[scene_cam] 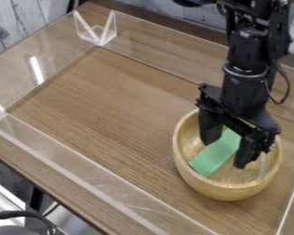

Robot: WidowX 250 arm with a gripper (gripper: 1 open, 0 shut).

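My black gripper (234,136) reaches down into a round light wooden bowl (228,186) at the right of the view, its two fingers spread apart at either side. A green object (212,158) lies in the bowl beneath it, partly covered by the gripper. Whether the fingers touch the green object is unclear.
A wide wooden table (100,101) fills the view, largely clear at left and middle. A small clear V-shaped holder (95,29) stands at the back left. Black cables lie at the lower left corner.
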